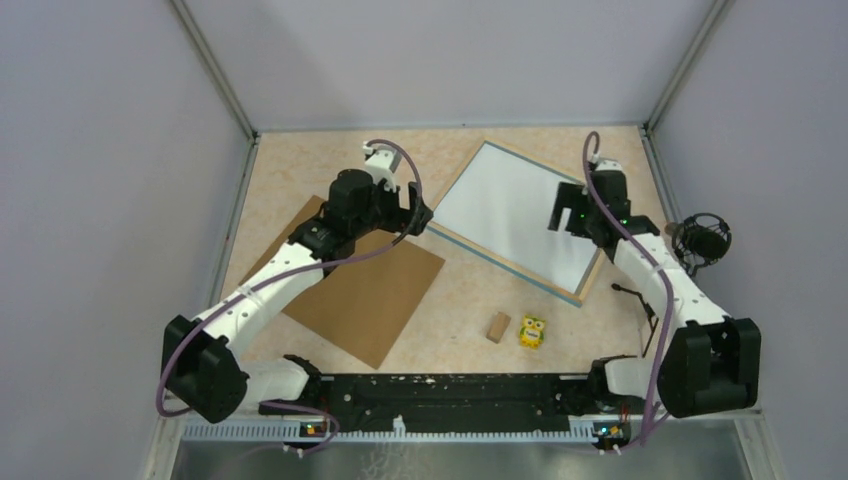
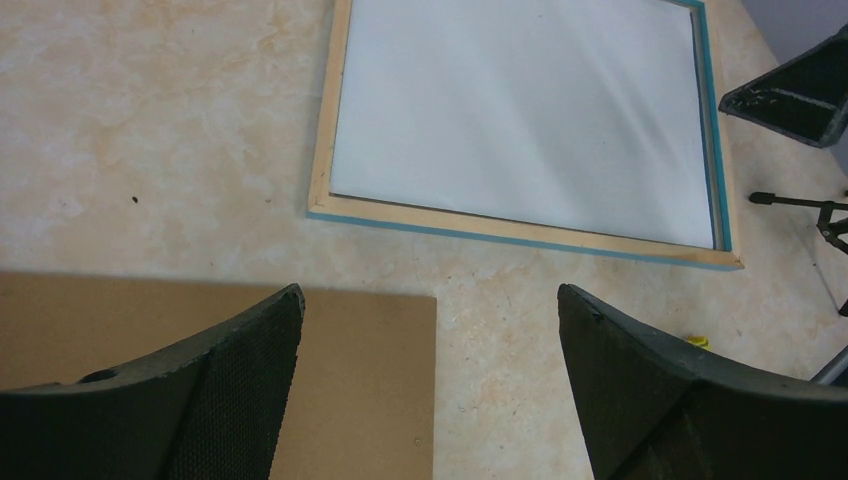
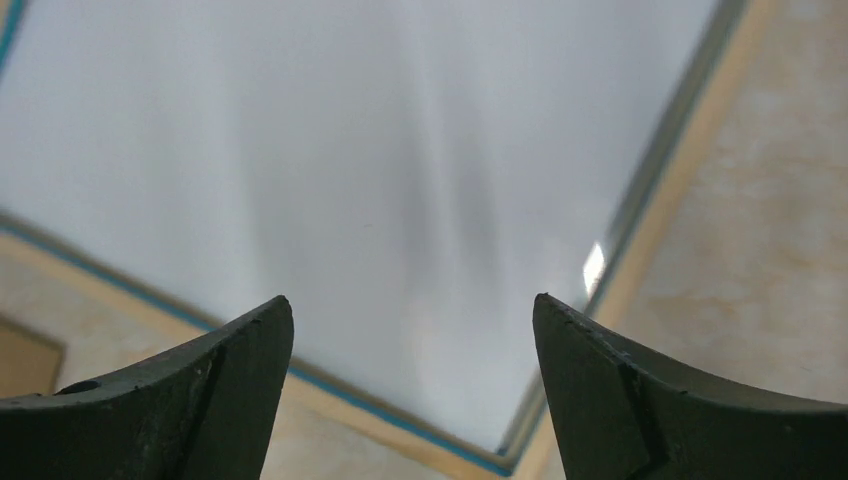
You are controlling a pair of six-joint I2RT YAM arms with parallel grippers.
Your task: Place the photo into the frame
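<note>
The large white sheet (image 1: 510,212) lies inside the wooden frame (image 1: 505,264), whose edges carry a blue-grey strip. In the right wrist view the sheet (image 3: 380,180) reaches close to the inner edge, with a narrow dark strip between it and the frame's side. Above the frame's right part, my right gripper (image 1: 563,207) has its fingers apart and nothing between them. My left gripper (image 1: 418,209) hangs open near the frame's left corner, also empty; its view takes in the sheet and the frame's near corner.
A brown board (image 1: 375,295) lies at the left. A small wooden block (image 1: 498,327) and a yellow owl toy (image 1: 532,331) sit near the front. A black wire holder (image 1: 702,240) and a thin black stand (image 1: 640,300) are at the right edge.
</note>
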